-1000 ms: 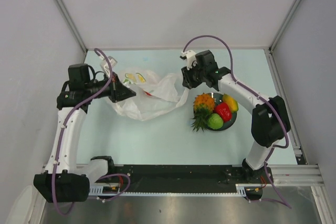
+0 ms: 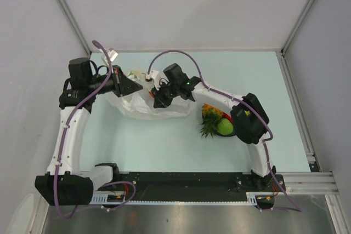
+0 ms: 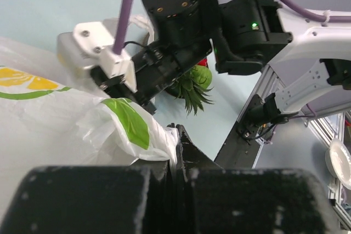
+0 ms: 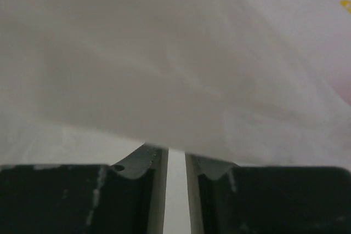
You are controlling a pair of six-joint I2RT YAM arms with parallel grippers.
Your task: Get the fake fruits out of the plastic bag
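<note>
The white plastic bag (image 2: 148, 114) lies across the middle-left of the table, its mouth towards me. My left gripper is shut on the bag's edge, and the film is pinched up between its fingertips. My right gripper (image 2: 157, 104) has its tips inside the bag's opening. Beside it shows a sliver of a red fruit (image 2: 151, 94), mostly covered by bag and gripper. In the right wrist view bag film fills the upper part; the fingers (image 4: 158, 184) stand a narrow gap apart with pale surface behind, and whether anything is gripped cannot be seen.
Right of the bag, a dark plate holds a pineapple (image 2: 210, 114), a green cabbage-like fruit (image 2: 225, 127) and a red one, partly under my right arm. The table front (image 2: 159, 146) and far right are bare.
My right gripper has swung left and nearer, from the bag's right edge into its opening by the red fruit. The right arm now covers part of the plate. The left gripper hardly moved.
</note>
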